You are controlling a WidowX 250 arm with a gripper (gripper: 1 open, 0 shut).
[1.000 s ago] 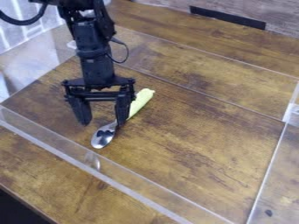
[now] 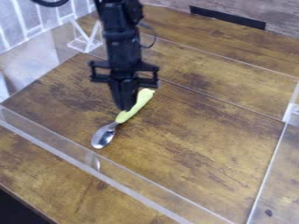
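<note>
A spoon with a pale yellow-green handle [image 2: 136,106] and a shiny metal bowl [image 2: 104,136] lies diagonally on the wooden surface. The black gripper [image 2: 125,100], blurred, is just above and left of the handle, its fingertips close together and apparently shut, with nothing visible held between them. Whether it touches the handle is unclear.
Clear plastic walls [image 2: 286,157] border the work area on the wooden table. A white bracket [image 2: 87,35] stands at the back left. The board's middle and right are clear.
The gripper has moved up and to the right, away from the spoon's bowl toward the handle, and is now blurred. The spoon looks unmoved.
</note>
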